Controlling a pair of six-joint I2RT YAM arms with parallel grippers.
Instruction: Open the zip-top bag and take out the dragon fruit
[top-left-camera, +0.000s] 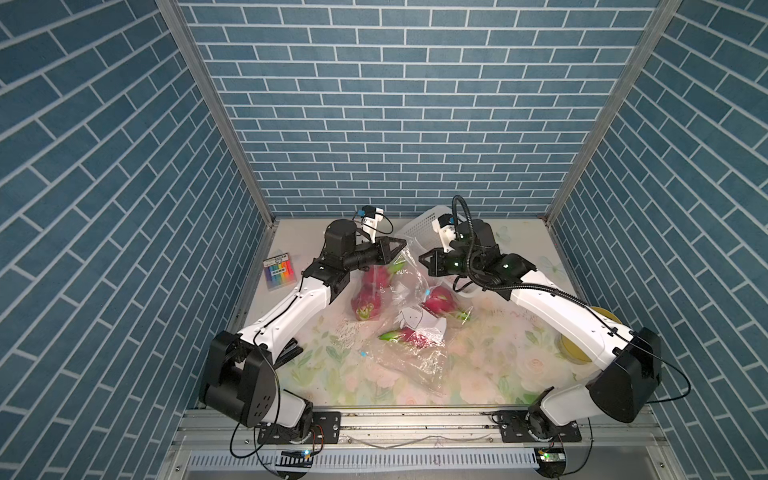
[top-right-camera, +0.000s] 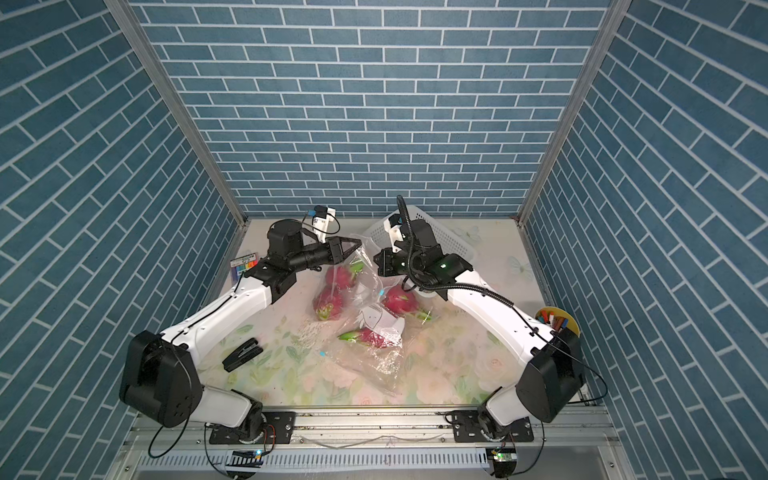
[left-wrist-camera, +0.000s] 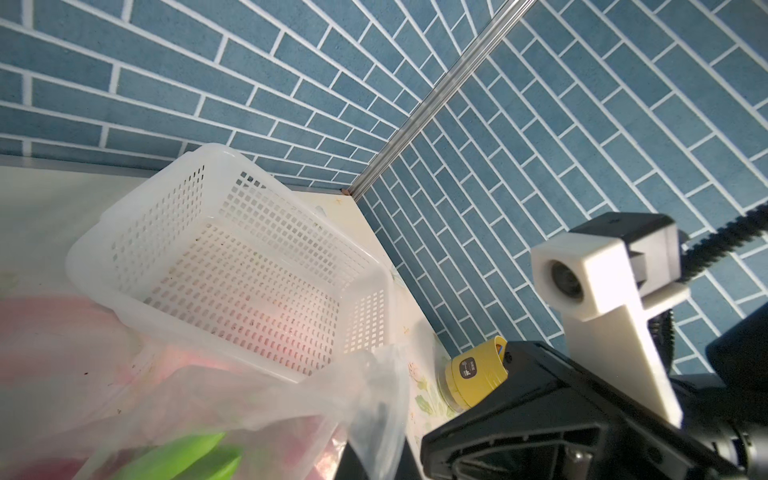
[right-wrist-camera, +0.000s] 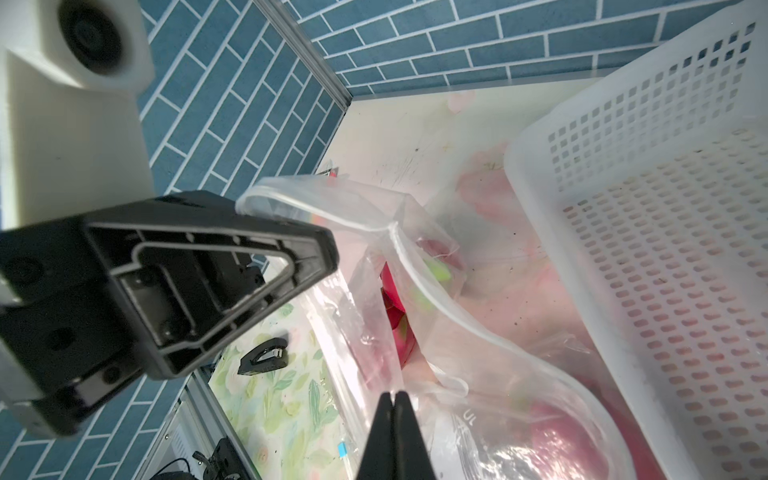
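A clear zip bag (top-left-camera: 424, 360) lies on the floral table with several pink-and-green dragon fruits (top-left-camera: 440, 299) inside. My left gripper (top-left-camera: 399, 244) is shut on a raised part of the bag's film, lifting it over the fruit. My right gripper is shut just right of it, pointing left at the bag's loose mouth, with nothing clearly between its fingers. In the right wrist view the bag hangs partly open, red fruit showing through the gap.
A white perforated basket (left-wrist-camera: 240, 288) stands behind the bag at the back right. A yellow cup (left-wrist-camera: 472, 372) is at the right, a stapler (top-right-camera: 241, 353) and a marker pack (top-left-camera: 279, 270) at the left.
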